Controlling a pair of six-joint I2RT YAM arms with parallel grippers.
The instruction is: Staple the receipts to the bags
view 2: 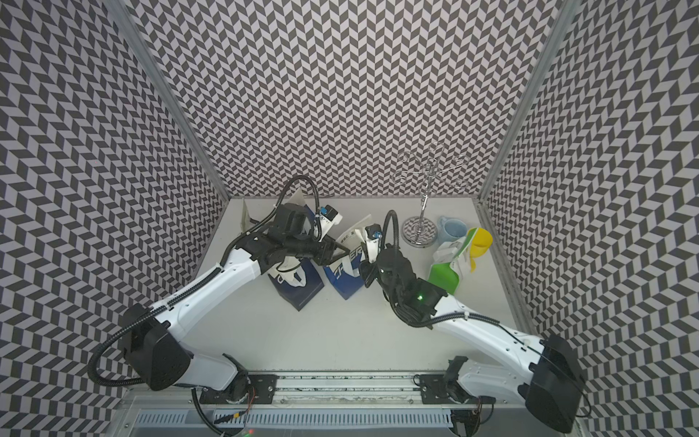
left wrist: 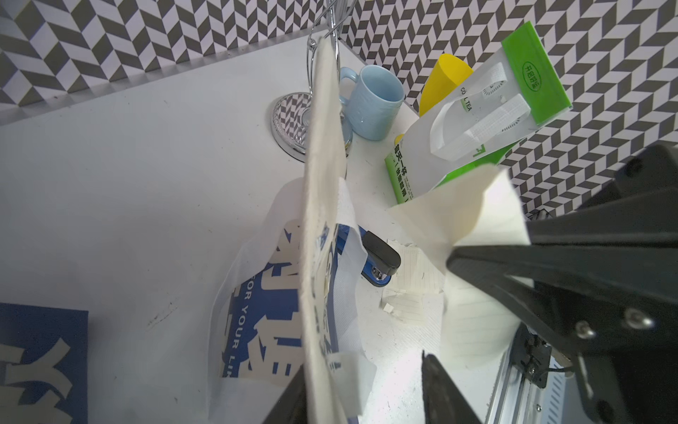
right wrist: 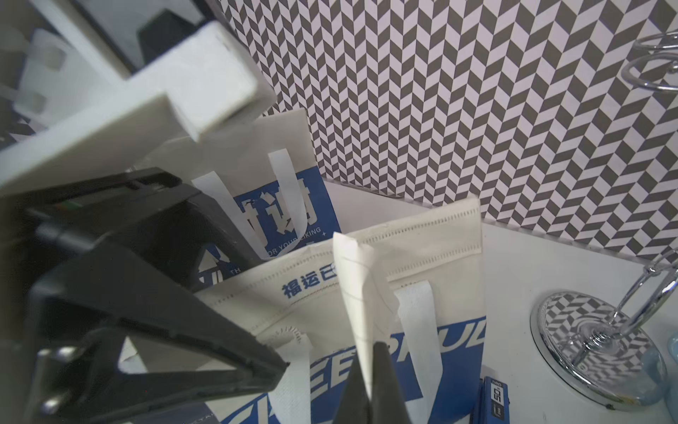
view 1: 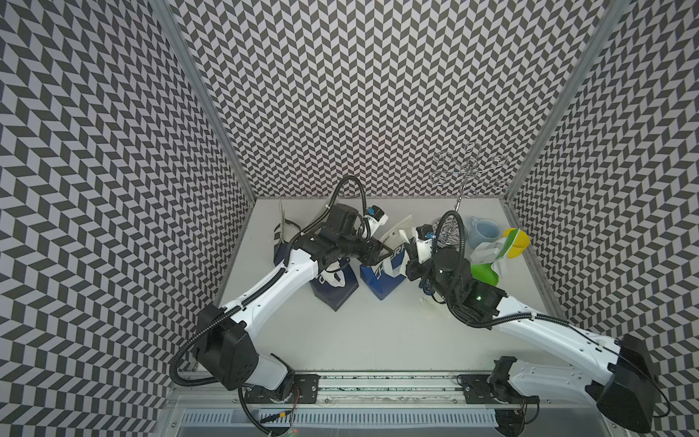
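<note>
My left gripper (view 1: 388, 252) stands open at the top of the middle blue-and-white bag (right wrist: 452, 296). In the left wrist view the bag's rim (left wrist: 317, 233) runs up between its two finger tips, close to the left one. My right gripper is shut on a curled cream receipt, which sticks up in front of the bag's printed face, apparently apart from it in the left wrist view. The blue-and-black stapler (left wrist: 381, 255) lies on the table beyond the bag. Near it lie further pale paper slips (left wrist: 413, 286).
Another dark blue bag (view 1: 336, 292) stands to the left, with one more behind it. On the right are a chrome stand (view 2: 420, 231), a light blue mug (view 2: 451, 229) and a green-and-white bag (view 2: 444, 276). The front table is clear.
</note>
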